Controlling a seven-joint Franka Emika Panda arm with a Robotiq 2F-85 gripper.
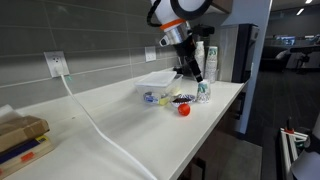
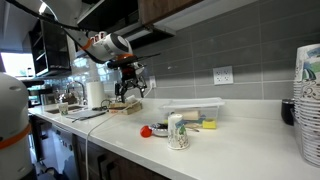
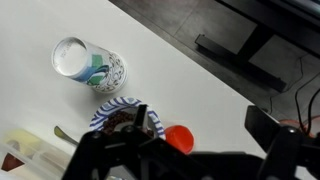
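My gripper hangs above the counter, open, with nothing between its spread fingers. In the wrist view a round red object lies between the dark fingers, well below them. Beside it is a blue-striped bowl with dark brown pieces inside, partly covered by one finger. A white paper cup with a green and blue print stands past the bowl. In exterior view 2 the same cup stands upside down, nearer that camera than the red object.
A clear plastic bin stands behind the bowl near the wall, with a yellow item by it. Tall cup stacks rise at the counter's far end. Boxes sit at the opposite end. The counter between holds the bin, the bowl, the red object and the cup.
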